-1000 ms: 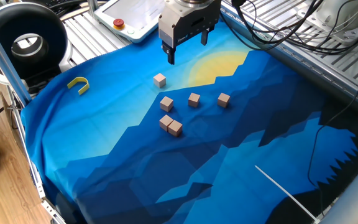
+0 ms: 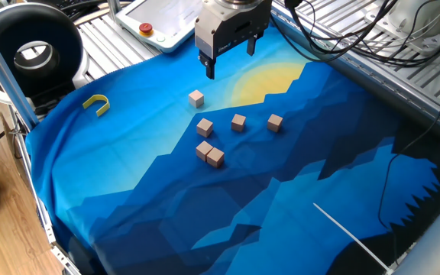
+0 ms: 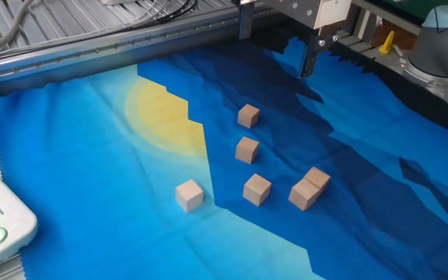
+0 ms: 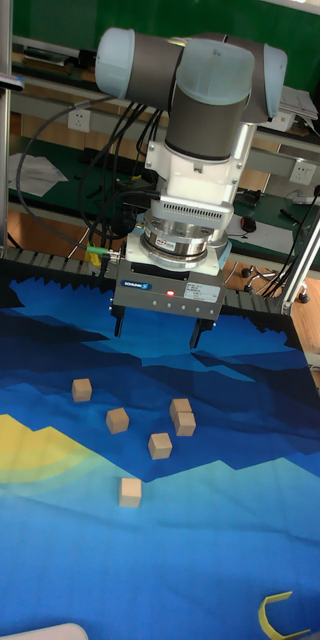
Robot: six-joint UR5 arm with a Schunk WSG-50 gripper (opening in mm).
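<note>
Several small wooden cubes lie on the blue patterned cloth. The palest cube sits apart on the light-blue part, close to the yellow sun print. Three more form a loose row on the dark blue: one cube, a middle cube and an end cube. Two others touch side by side, the nearer cube and its neighbour. Above the cloth, clear of every cube, hangs my gripper. Its two fingers stand wide apart with nothing between them.
A yellow curved piece lies near the cloth's edge, away from the cubes. Beside the cloth rests a teach pendant with a red button. A thin white stick lies on the other side. Much of the cloth is bare.
</note>
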